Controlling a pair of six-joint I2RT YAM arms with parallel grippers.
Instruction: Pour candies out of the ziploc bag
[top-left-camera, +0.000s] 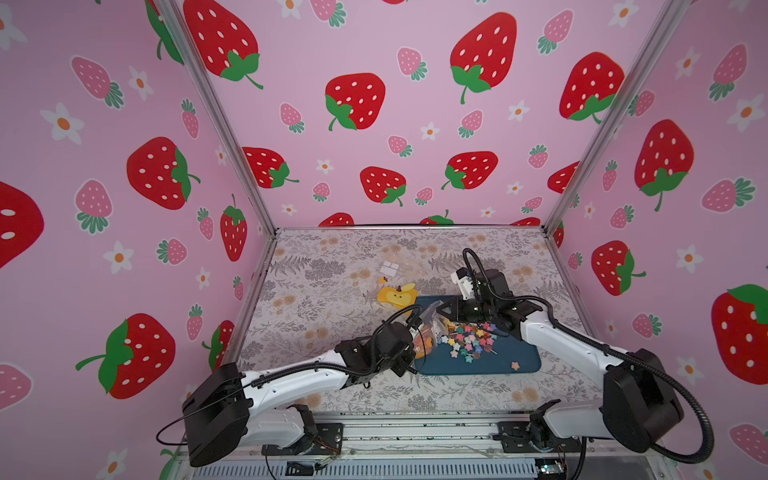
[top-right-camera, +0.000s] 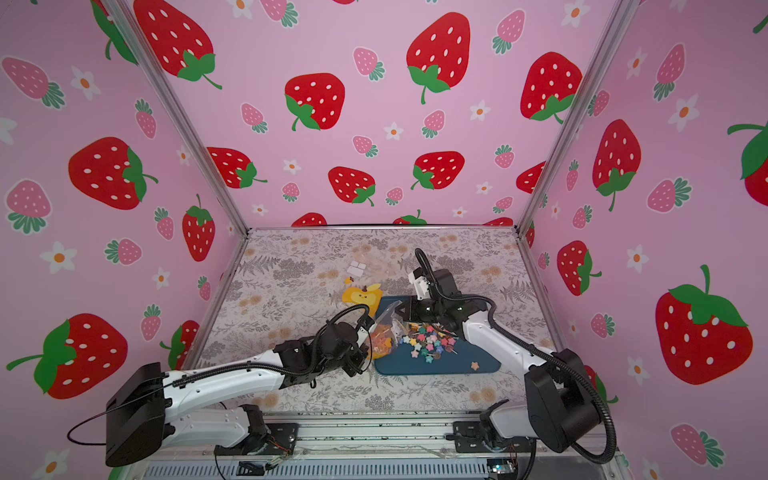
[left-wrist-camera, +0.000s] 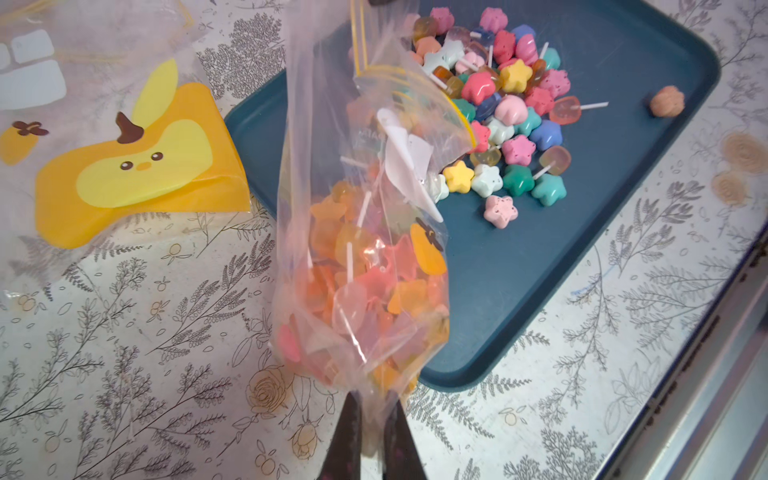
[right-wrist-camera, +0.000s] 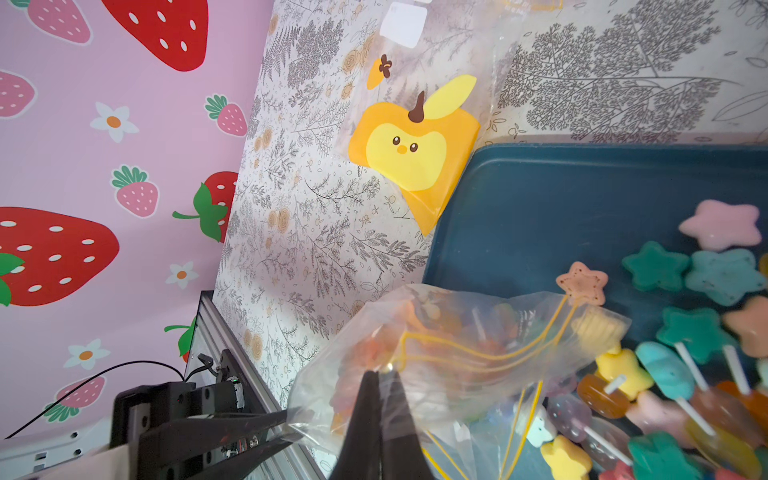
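The clear ziploc bag (left-wrist-camera: 364, 264), full of candies at its closed end, leans over the left edge of the blue tray (left-wrist-camera: 496, 320). My left gripper is shut on the bag's gathered bottom, a tail of plastic pinched between its dark fingers. Near the mouth, by the yellow zip lines, my right gripper is shut on the plastic. From the right wrist the bag (right-wrist-camera: 480, 344) lies slanted with its mouth toward the tray. Loose candies (left-wrist-camera: 512, 112), star-shaped and lollipops, rest on the tray. Whether the mouth gapes is hard to tell.
A second flat bag with an orange fruit face (right-wrist-camera: 408, 152) lies on the patterned table (left-wrist-camera: 176, 336), left of the tray. One brown candy (left-wrist-camera: 666, 101) sits alone near the tray's edge. The tray's near side is bare.
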